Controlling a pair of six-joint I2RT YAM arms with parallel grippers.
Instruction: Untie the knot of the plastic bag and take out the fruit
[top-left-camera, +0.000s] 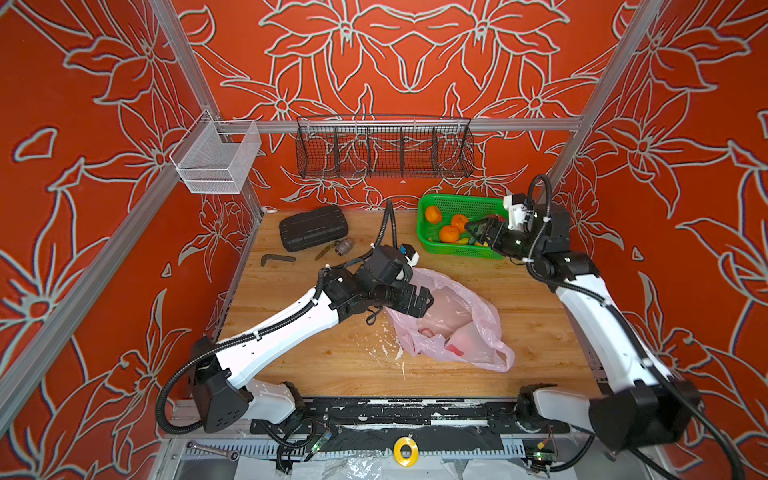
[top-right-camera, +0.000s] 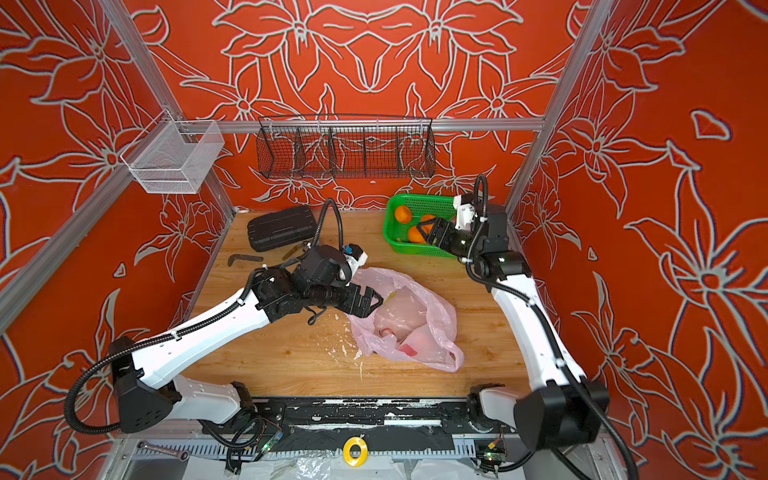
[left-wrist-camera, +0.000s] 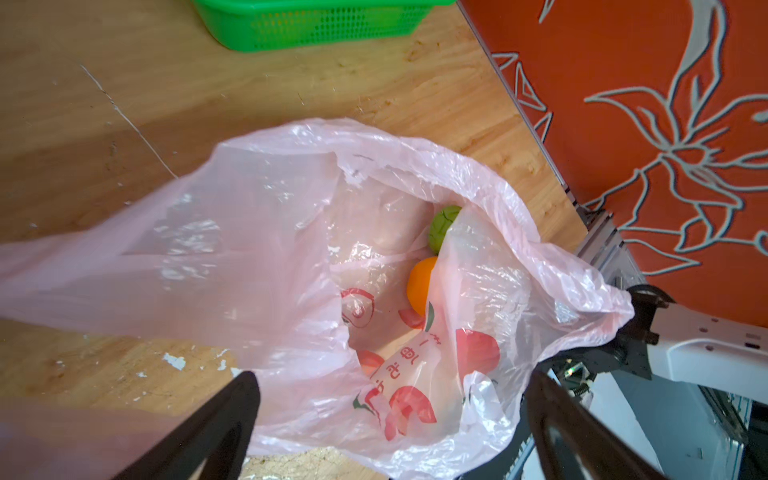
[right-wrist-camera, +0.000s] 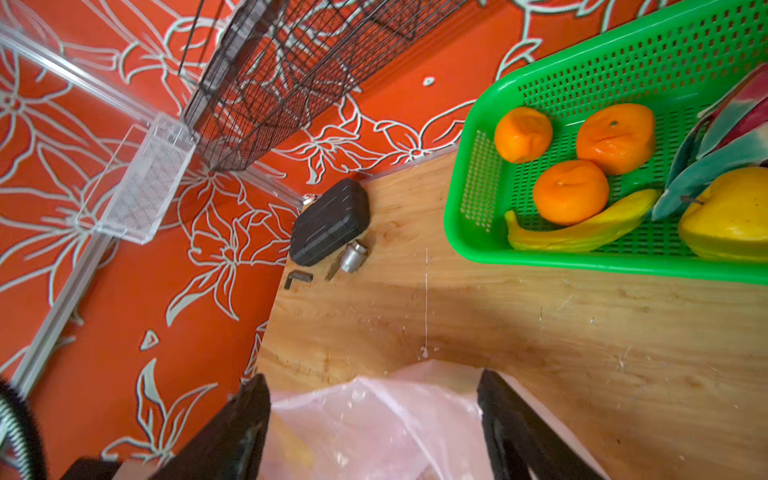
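A pink translucent plastic bag (top-left-camera: 448, 316) lies with its mouth spread open on the table. Inside it, the left wrist view shows an orange fruit (left-wrist-camera: 419, 285) and a green item (left-wrist-camera: 441, 228), both partly covered by the film. My left gripper (top-left-camera: 426, 301) is open above the bag's left side, holding nothing. In front of the green basket (right-wrist-camera: 488, 249) my right gripper (top-left-camera: 478, 230) stands open and empty. In that basket lie several orange fruits (right-wrist-camera: 571, 192), a yellow banana (right-wrist-camera: 584, 237), a yellow round fruit (right-wrist-camera: 729, 214) and a red-and-teal item (right-wrist-camera: 712, 164).
A black case (top-left-camera: 313, 228), a small metal part (top-left-camera: 344, 245) and a dark hex key (top-left-camera: 277, 258) lie at the back left. Wire baskets (top-left-camera: 384, 152) hang on the rear wall. Bare wood (top-left-camera: 288, 308) shows left of the bag.
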